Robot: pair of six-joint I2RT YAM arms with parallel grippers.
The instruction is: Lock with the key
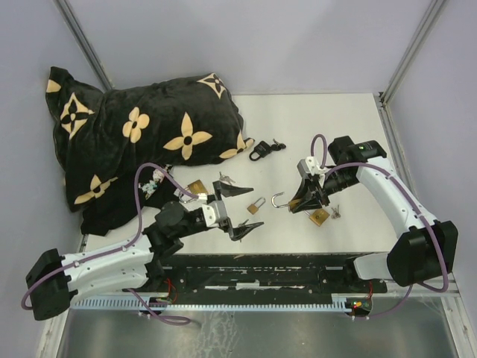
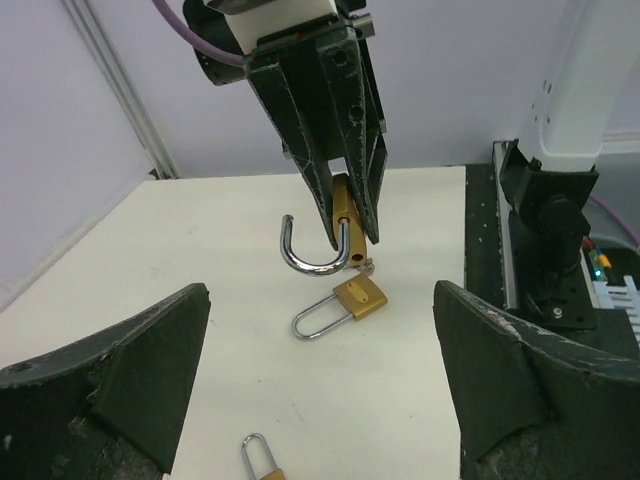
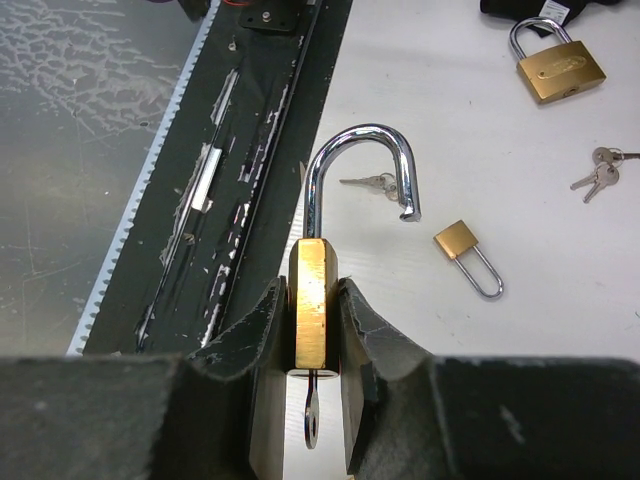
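Observation:
My right gripper is shut on the brass body of a padlock [image 3: 313, 295], holding it above the table. Its steel shackle [image 3: 385, 138] stands open, the free end swung out of the body. From the end opposite the shackle a key [image 3: 312, 415] sticks out between the fingers. In the top view this padlock [image 1: 296, 205] hangs right of my left gripper [image 1: 256, 207], which is open and empty, its fingers toward the lock. The left wrist view shows the open shackle [image 2: 318, 268] facing that gap, with the key hidden there.
On the table lie a small padlock [image 1: 256, 205], another brass padlock [image 1: 319, 216] with keys [image 1: 335, 212] beside it, and more keys [image 1: 226, 179]. A black padlock [image 1: 261, 151] sits farther back. A dark patterned cloth [image 1: 149, 127] fills the back left.

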